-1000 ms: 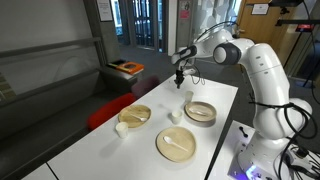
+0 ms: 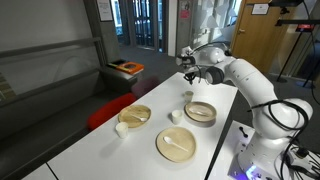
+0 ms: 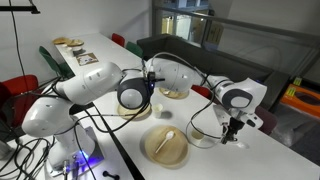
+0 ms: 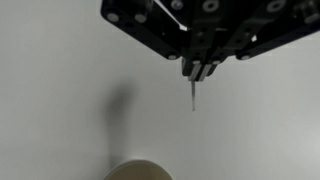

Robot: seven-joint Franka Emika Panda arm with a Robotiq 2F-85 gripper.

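My gripper is shut, and a thin pale strip [image 4: 193, 96] sticks out from between its fingertips; what it belongs to cannot be told. Below it lies a plain light tabletop [image 4: 260, 130]. The edge of a round beige item [image 4: 138, 171] shows at the bottom of the wrist view, apart from the fingers. In exterior view 1 the gripper [image 2: 190, 76] is small, at the far end of the table. Exterior view 2 has the gripper [image 3: 231, 131] low over the table's right part, its tips hard to make out.
A tan plate [image 2: 178, 153] holds a white spoon [image 2: 173, 141]. Other plates and [image 2: 202, 111] cups stand around it. A red chair [image 2: 113, 108] lines the table's side. The near left table is clear.
In exterior view 1 my gripper has swung right and toward the far end of the table, and the forearm has shifted lower. The tableware has not visibly moved.
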